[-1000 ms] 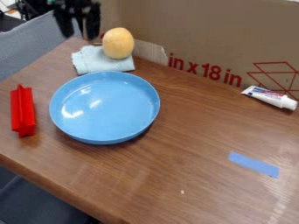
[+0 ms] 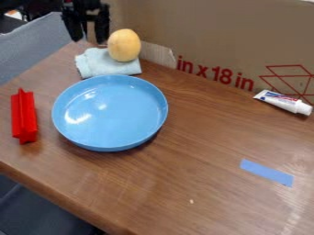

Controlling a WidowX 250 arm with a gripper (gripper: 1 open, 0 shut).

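Observation:
My black gripper [image 2: 86, 28] hangs at the top left, open, above the back of the table and left of a yellow, egg-shaped object [image 2: 124, 45]. That object sits on or against a folded pale cloth [image 2: 105, 64]. A blue plate [image 2: 109, 112] lies in front of the cloth, and a red elongated object [image 2: 24, 117] lies left of the plate near the table's edge.
A cardboard box [image 2: 221, 37] stands along the back. A toothpaste tube [image 2: 282, 101] lies at the right, and a strip of blue tape [image 2: 266, 172] is on the wooden table [image 2: 185, 193]. The middle right of the table is clear.
The gripper has shifted slightly right at the back. The objects on the table have not visibly moved.

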